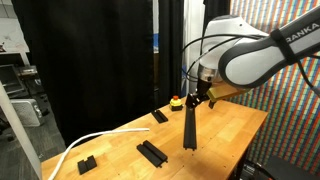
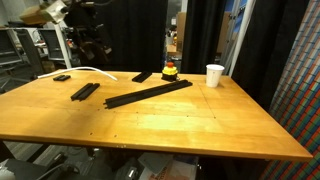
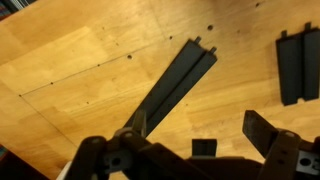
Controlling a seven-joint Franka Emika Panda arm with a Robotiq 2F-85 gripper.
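Note:
My gripper is open above the table, its two fingers far apart at the lower left and right of the wrist view, with nothing between them. Below it, on the wood, lies a pair of black strips [image 3: 178, 84] side by side at a slant. Another black piece [image 3: 298, 66] shows at the right of that view. Exterior view 1 has a long black strip [image 1: 190, 128] below the hand and a shorter black pair [image 1: 152, 154] left of it. The same long strip [image 2: 150, 94] lies across the table in exterior view 2.
A yellow, red and black toy [image 2: 170, 72] stands at the back near a flat black piece [image 2: 142, 76]. To its right is a white cup [image 2: 214, 75]. A white cable [image 1: 98, 135] curves along the left side, near a small black piece [image 1: 87, 165]. The right tabletop is clear.

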